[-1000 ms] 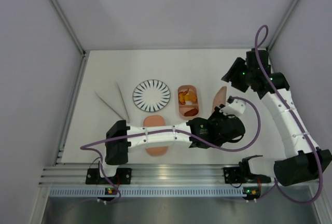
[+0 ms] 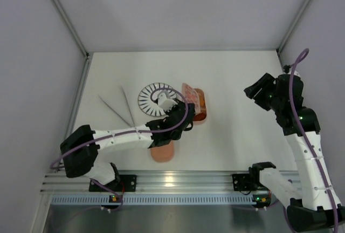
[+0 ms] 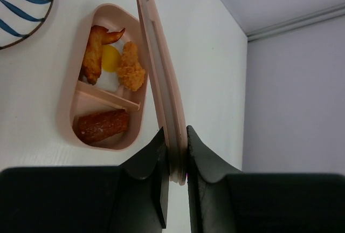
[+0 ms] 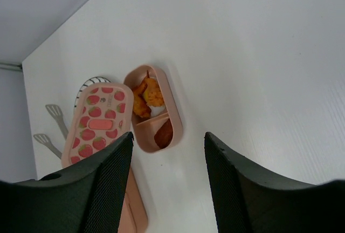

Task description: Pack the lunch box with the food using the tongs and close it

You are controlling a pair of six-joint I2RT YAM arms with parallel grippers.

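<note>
My left gripper is shut on the edge of a pink lid (image 3: 161, 68), which stands on edge in the left wrist view. In the right wrist view its strawberry-printed face (image 4: 99, 122) is visible. Beside and partly behind the lid, the lunch box (image 4: 177, 118) stands uncovered on the table. Chicken pieces (image 3: 131, 74) and something yellow (image 3: 111, 58) share one compartment; a brown sausage-like piece (image 3: 102, 125) lies in the other. Over the right side of the table, my right gripper (image 2: 251, 91) is open and empty.
A round striped plate (image 3: 24, 12) lies left of the lunch box, partly hidden by my left arm from above. Two utensils (image 2: 127, 105) rest at far left. Another pink container (image 2: 162, 152) sits near the front edge. The right half of the table is clear.
My left gripper has carried the lid leftward from the box's right side, and now partly covers the box and plate from above. The right gripper has shifted a little, staying at the right.
</note>
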